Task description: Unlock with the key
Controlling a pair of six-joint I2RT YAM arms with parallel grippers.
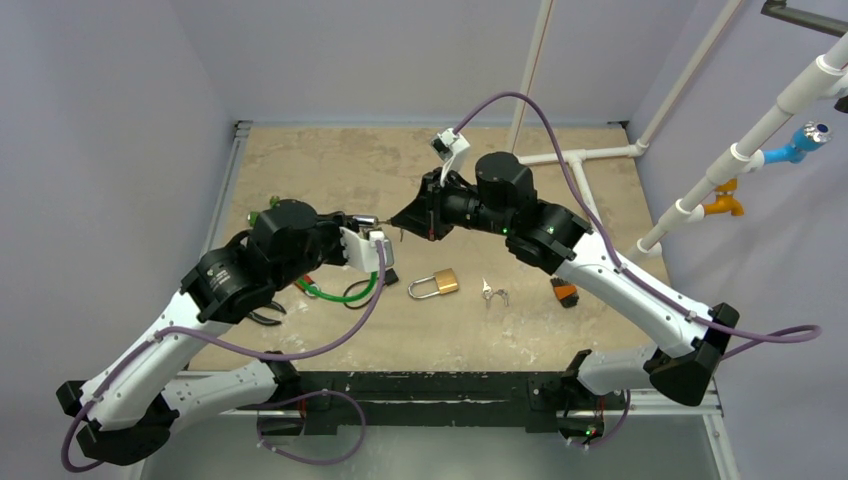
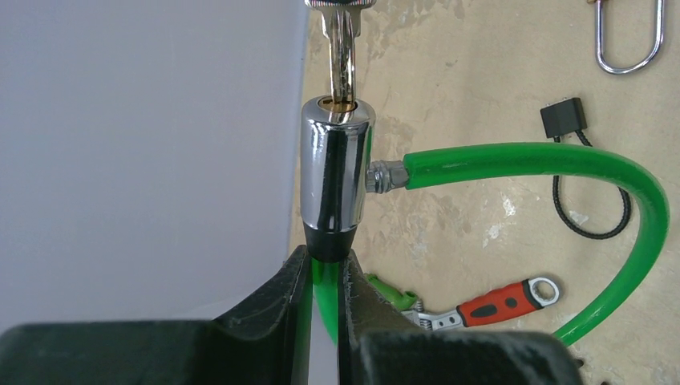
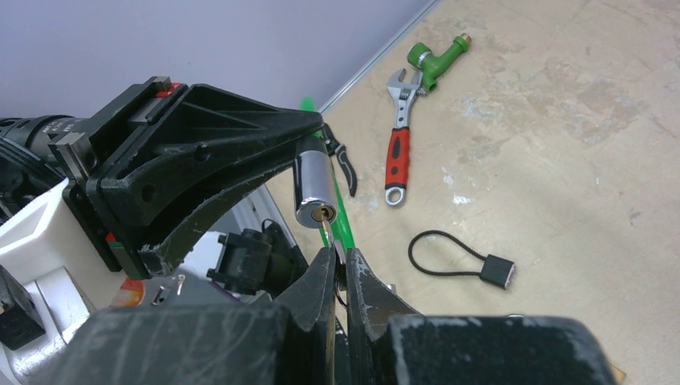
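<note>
My left gripper is shut on a chrome lock cylinder [image 2: 333, 160] with a green hose [image 2: 561, 159] attached, held in the air near the middle in the top view. A silver key [image 2: 342, 52] stands in the keyhole at the cylinder's end, in line with it. My right gripper is shut on the key, facing the left gripper end to end; in the right wrist view the key's blade runs from its fingertips into the keyhole. How deep the key sits is hard to tell.
On the board below lie a brass padlock [image 1: 446, 280], small keys [image 1: 495, 296], a cable loop [image 3: 495, 270], an adjustable wrench [image 3: 398, 156], a green fitting [image 3: 439, 62] and an orange-black object [image 1: 563, 292]. White pipes with taps [image 1: 723, 204] line the right wall.
</note>
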